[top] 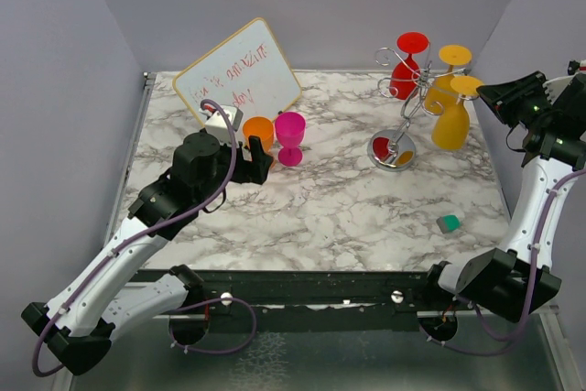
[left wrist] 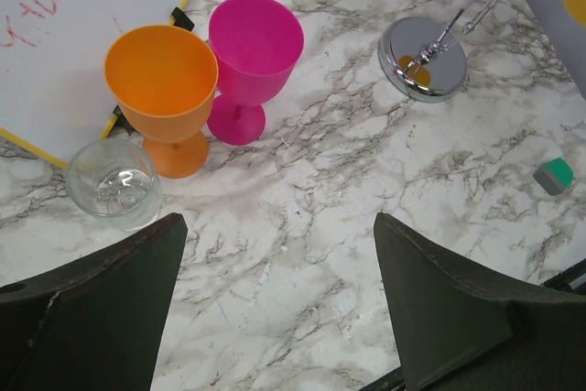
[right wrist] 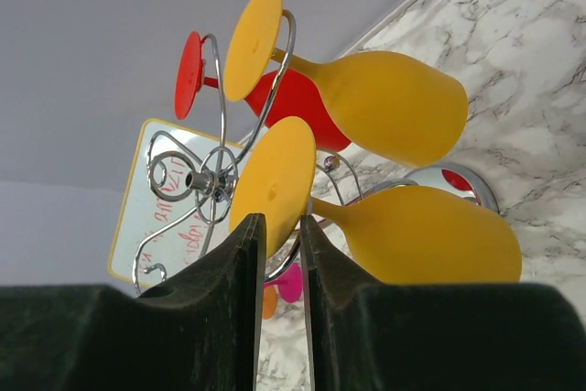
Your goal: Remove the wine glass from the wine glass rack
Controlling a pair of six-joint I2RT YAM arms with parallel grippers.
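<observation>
A chrome rack [top: 401, 135] holds upside-down glasses: one red [top: 404, 80] and two yellow. My right gripper [top: 487, 93] is at the nearest yellow glass [top: 450, 127]; in the right wrist view its fingertips [right wrist: 252, 235] reach that glass's round foot [right wrist: 275, 171], close together with the rim between or just behind them; whether they grip it is unclear. My left gripper [top: 256, 153] stands open above the table; in the left wrist view nothing is between its fingers.
An orange goblet [left wrist: 160, 80], a pink goblet [left wrist: 252, 43] and a clear glass [left wrist: 113, 185] stand before a whiteboard [top: 236, 75]. A green block [top: 448, 223] lies at front right. The table's centre is clear.
</observation>
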